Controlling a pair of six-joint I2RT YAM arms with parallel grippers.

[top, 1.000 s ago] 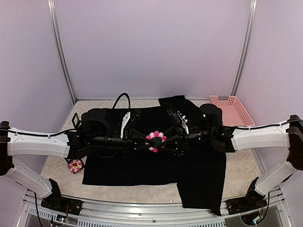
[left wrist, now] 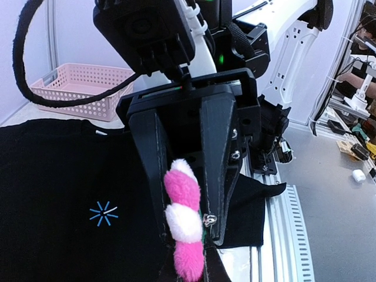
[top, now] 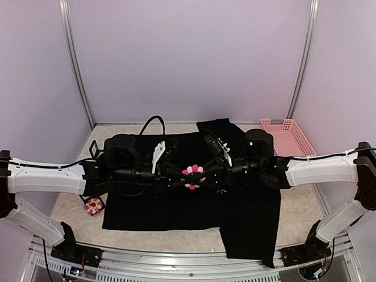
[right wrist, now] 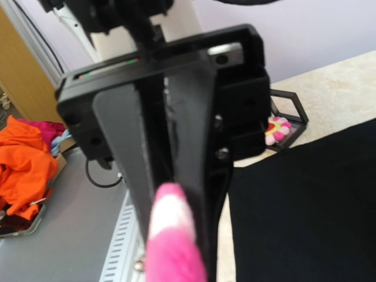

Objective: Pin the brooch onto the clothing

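The flower brooch (top: 194, 176), with pink and white plush petals, is held upright between my two grippers above the black clothing (top: 158, 214). From the left, my left gripper (top: 182, 181) is shut on it. My right gripper (top: 205, 175) comes from the opposite side, its fingertips at the brooch. In the left wrist view the right fingers (left wrist: 216, 158) stand apart behind the brooch's edge. The right wrist view shows the brooch (right wrist: 171, 235) edge-on before the left fingers (right wrist: 191, 117). The pin's small silver fitting shows at the brooch's edge in the left wrist view. A blue star mark (left wrist: 104, 213) shows on the clothing.
A second flower brooch (top: 93, 205) rests in a dark-framed holder (right wrist: 301, 111) at the left of the clothing. At the back right stands a pink basket (top: 294, 138). Bare tabletop (top: 170, 239) runs along the front edge.
The brooch has shifted very slightly down, and dark fingers now cover more of its green centre. The blue mark beneath the right gripper shows more clearly. Both arms have otherwise hardly moved.
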